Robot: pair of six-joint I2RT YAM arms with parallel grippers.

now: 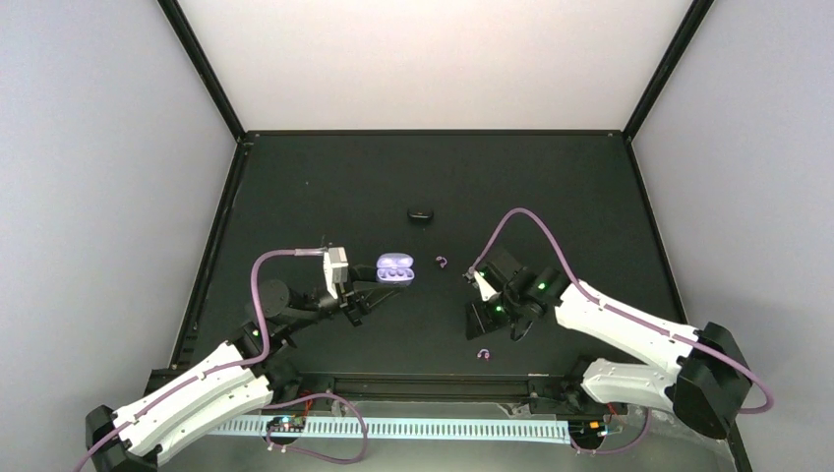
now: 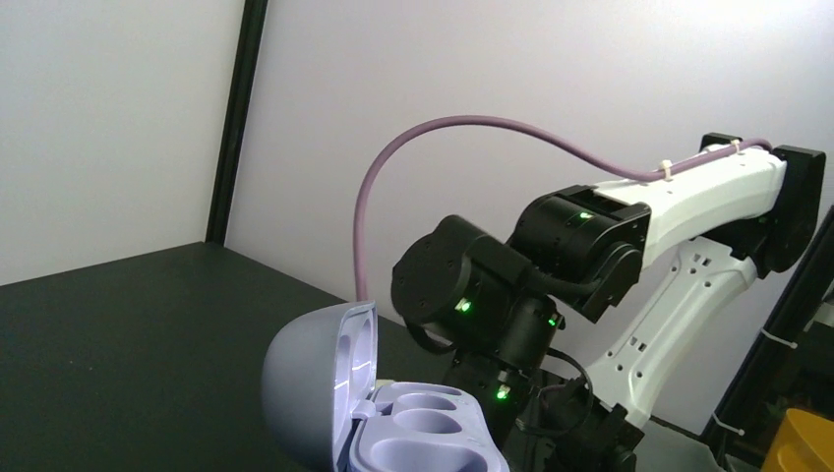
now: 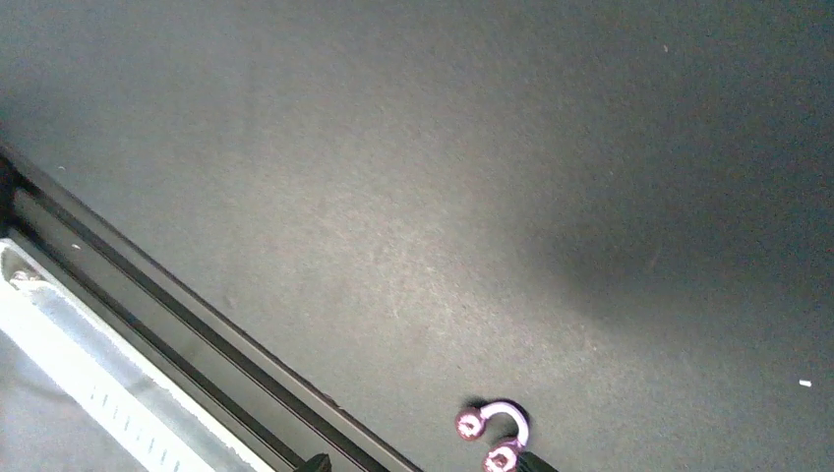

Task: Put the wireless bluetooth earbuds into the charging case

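Observation:
The open lilac charging case (image 1: pixel 395 275) is held off the table at the centre-left, my left gripper (image 1: pixel 389 279) shut on it. In the left wrist view the lid of the case (image 2: pixel 313 388) stands up and its wells face upward; the left fingers are hidden there. One small purple C-shaped earbud (image 1: pixel 441 262) lies right of the case. The other earbud (image 1: pixel 483 354) rests near the table's front edge. My right gripper is open and points down, its fingertips at the bottom of the right wrist view. That front earbud (image 3: pixel 521 418) appears beside the right-hand fingertip, with nothing gripped.
A small black object (image 1: pixel 421 214) sits farther back on the dark table (image 1: pixel 325 187). Along the front runs a black frame rail (image 3: pixel 197 324) with a white strip (image 3: pixel 108 393) beyond it. The back of the table is largely clear.

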